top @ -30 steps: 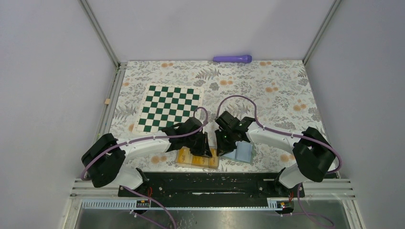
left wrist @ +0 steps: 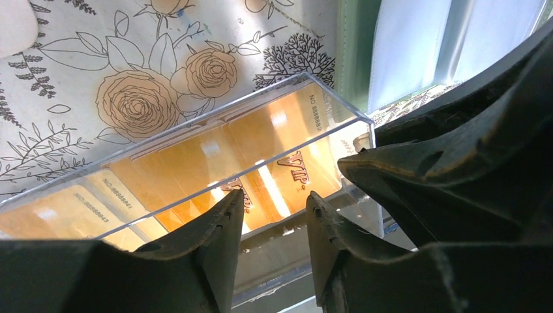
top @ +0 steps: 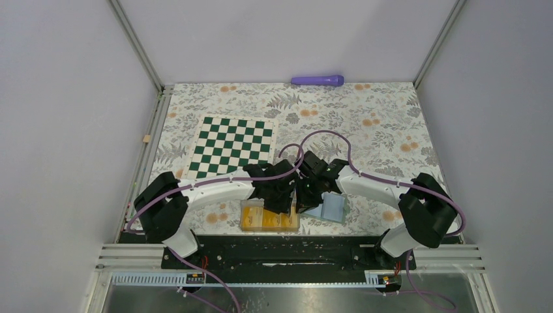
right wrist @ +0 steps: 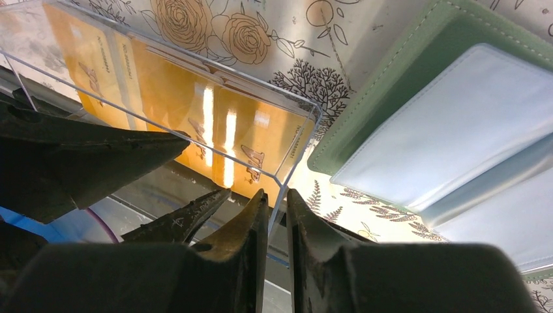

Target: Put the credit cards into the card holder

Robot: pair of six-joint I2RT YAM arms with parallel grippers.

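A clear box (top: 252,228) holding orange cards (left wrist: 300,171) lies at the table's front, the card holder (right wrist: 450,124), green with pale sleeves, to its right. My left gripper hangs open over the box, nothing between its fingers in the left wrist view. My right gripper is at the box's right end, its fingers slightly apart around the clear end wall; whether it grips it is unclear. Both grippers crowd close together in the top view (top: 287,195).
A checkerboard (top: 228,143) lies at the back left of the grippers, and a purple microphone (top: 317,80) at the far edge. The back right of the table is clear.
My left arm has moved right and slightly up in the top view, closer to the right one. The right arm has stayed almost still.
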